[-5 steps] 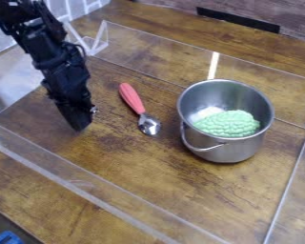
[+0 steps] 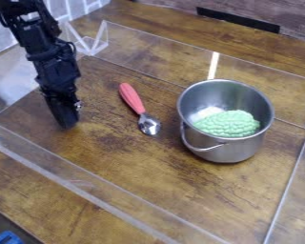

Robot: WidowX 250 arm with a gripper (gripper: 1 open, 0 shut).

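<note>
My black gripper (image 2: 64, 116) is low over the wooden table at the left, its fingers shut as far as the small view shows, with nothing seen between them. To its right lies a spoon with a red handle (image 2: 131, 97) and a metal head (image 2: 149, 125). Further right stands a steel pot (image 2: 231, 146) with a light green, bumpy corn-like object (image 2: 227, 124) inside.
Clear plastic walls border the wooden surface (image 2: 130, 181) at the sides. A blue object (image 2: 3, 237) shows at the bottom left corner. The front middle and back of the table are clear.
My gripper has shifted slightly to the left, away from the spoon. The spoon and pot have not moved.
</note>
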